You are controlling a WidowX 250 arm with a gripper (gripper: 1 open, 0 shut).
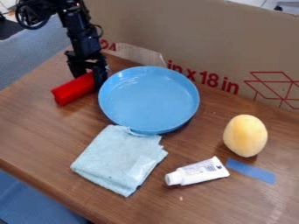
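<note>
My black gripper (86,66) is low at the upper left, just left of the blue plate (149,97) and over the far end of a red cylinder (73,90), which lies on the wooden table. The fingertips are dark and overlap one another and the cylinder's end, so whether they grip it is unclear. The plate sits near the middle of the table, its left rim close to the gripper.
A folded light blue cloth (118,159) lies in front of the plate, a white tube (197,172) to its right. A yellow oval object (246,135) and blue tape (250,171) are at the right. A cardboard box (214,45) stands behind.
</note>
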